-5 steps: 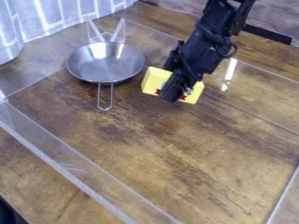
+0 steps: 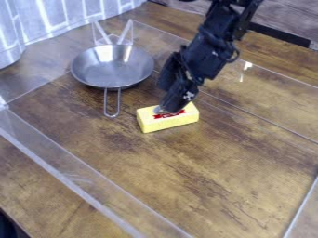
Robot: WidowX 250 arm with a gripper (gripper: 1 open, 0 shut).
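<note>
A yellow box with red lettering lies flat on the wooden table, just right of and below the handle of a metal pan. My black gripper is open directly over the box, its lower parts close to the top; whether they touch it I cannot tell.
A clear plastic rack stands behind the pan at the upper left, and clear plastic edging runs along the left and back. The front and right of the table are bare wood. A small white strip lies at the back right.
My gripper dropped the yellow box onto the wooden table, near the handle of the metal pan. The yellow box, earlier raised and tilted at my gripper, now lies flat on the table, lower and slightly to the left. My gripper has moved down and left and stands open above it.
</note>
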